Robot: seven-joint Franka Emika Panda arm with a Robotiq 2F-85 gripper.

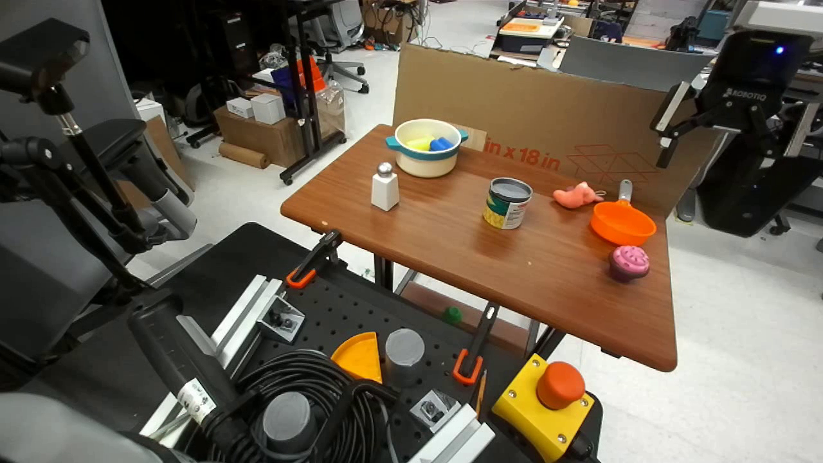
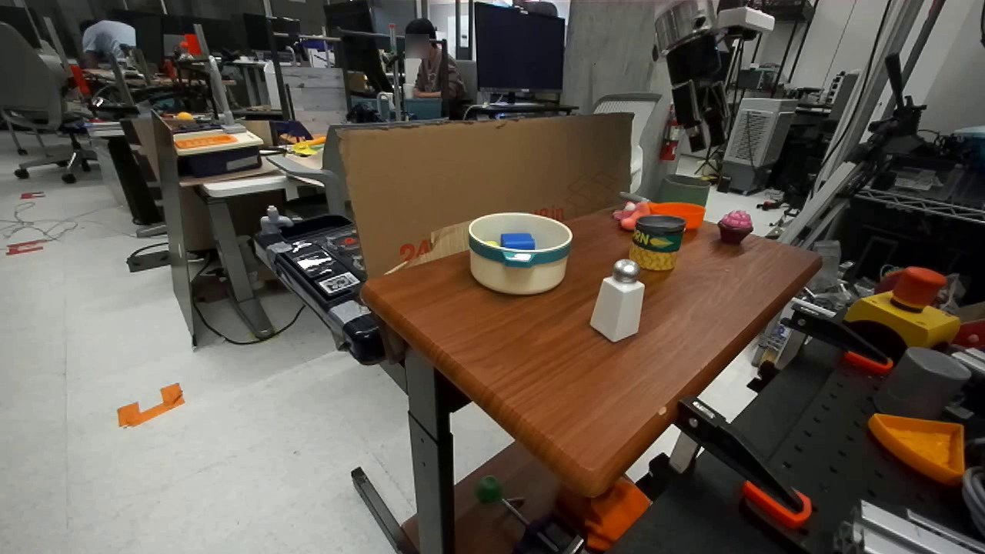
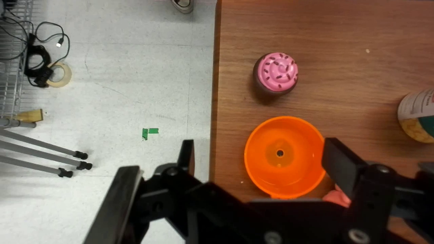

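High above the table's right end, my gripper stands open with nothing between its fingers. In the wrist view, one finger is over the floor and the other over the right side of an orange strainer. A pink-topped cupcake sits beside the strainer. Partly covered by my gripper is a pink toy, seen whole in exterior view 1. The can stands mid-table. Farther left are a white shaker and a cream pot with yellow and blue things inside.
An upright cardboard sheet lines the table's back edge. Two clamps, one of them a black and orange clamp, grip the front edge. Bare tabletop lies between the shaker and the can.
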